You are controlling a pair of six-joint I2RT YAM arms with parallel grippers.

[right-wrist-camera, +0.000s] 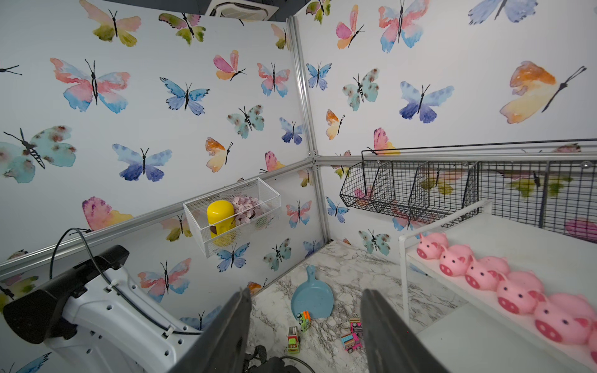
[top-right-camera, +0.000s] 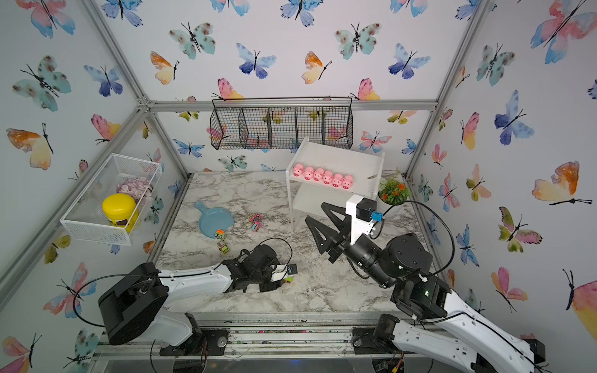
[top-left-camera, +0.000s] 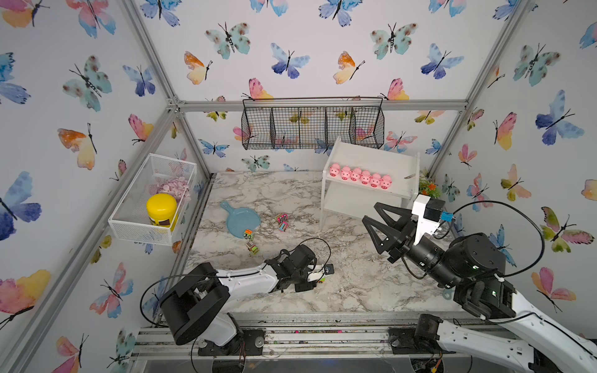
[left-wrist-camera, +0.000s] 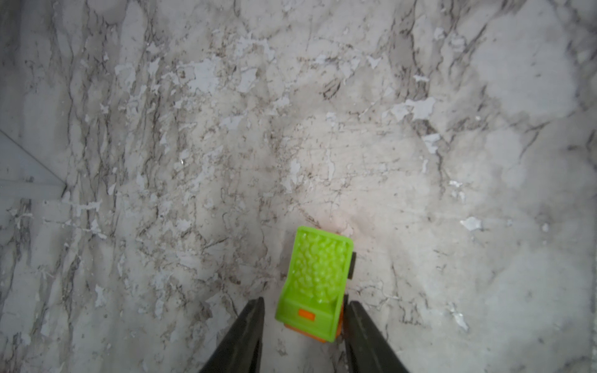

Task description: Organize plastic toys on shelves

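Observation:
A small green toy vehicle (left-wrist-camera: 316, 267) with an orange part beneath it lies on the marble table; its near end comes between or just above the fingertips of my left gripper, which stands part open. I cannot tell whether the fingers touch it. Up and apart from everything, my right gripper stands open and empty in front of the white shelf (top-left-camera: 379, 154). Several pink pigs (right-wrist-camera: 519, 291) sit in a row on that shelf's upper level. Farther off, small toy vehicles (right-wrist-camera: 293, 339) and pink-and-blue toys (right-wrist-camera: 352, 335) lie on the table.
A blue pan (top-left-camera: 242, 222) lies at the table's back left. On the left wall hangs a white basket (top-left-camera: 140, 233) holding a yellow container (top-left-camera: 161, 208). A black wire rack (top-left-camera: 312, 127) spans the back wall. The shelf's lower level looks empty.

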